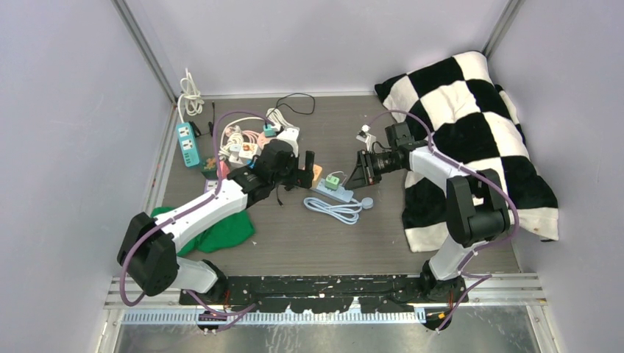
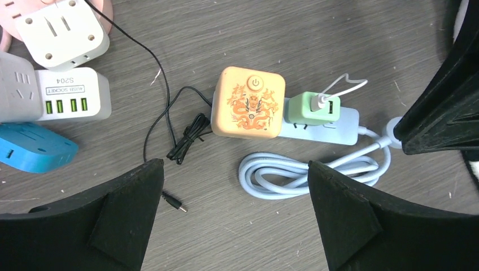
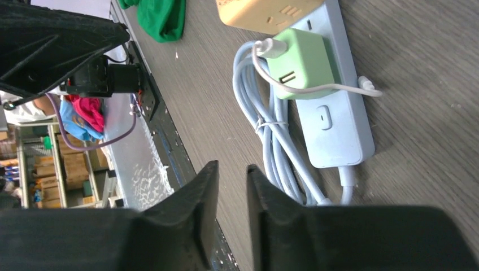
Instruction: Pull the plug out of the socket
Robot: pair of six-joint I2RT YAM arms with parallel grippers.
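The light-blue power strip (image 1: 340,194) lies mid-table, with a green charger (image 2: 316,113) plugged in, a white cable in it. An orange cube adapter (image 2: 248,101) with a dragon print sits at its left end. My left gripper hangs open above, left of these, nothing between its fingers. My right gripper is just right of the strip, pointing at it; its fingertips are part open with a small gap and nothing visible between them.
Several adapters and cables (image 1: 243,143) crowd the back left. A green cloth (image 1: 228,232) lies front left, a checkered cushion (image 1: 463,147) at the right. Bare table shows behind the strip.
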